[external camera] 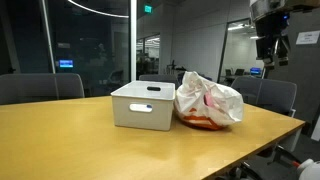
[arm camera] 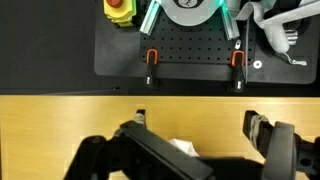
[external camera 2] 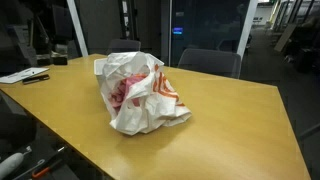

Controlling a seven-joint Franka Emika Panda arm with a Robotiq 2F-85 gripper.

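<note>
Wide apart in the wrist view, the fingers of my gripper have nothing between them; it is open above the table's edge. In exterior view 1 the gripper (external camera: 263,70) hangs at the upper right, well above the tabletop. A crumpled white bag (external camera: 207,100) with reddish parts lies on the table beside a white box (external camera: 145,105). Exterior view 2 shows the bag (external camera 2: 150,100) closer, with red print on its folds. Low in the wrist view a small white patch (arm camera: 183,147) shows; what it belongs to I cannot tell.
The wooden table (external camera: 60,130) is bare left of the box. Chairs (external camera: 270,95) stand behind it. A black perforated plate (arm camera: 195,45) with two orange-and-black handles and a yellow-and-red device (arm camera: 120,10) adjoins the table edge. Small items lie at the table's left in exterior view 2.
</note>
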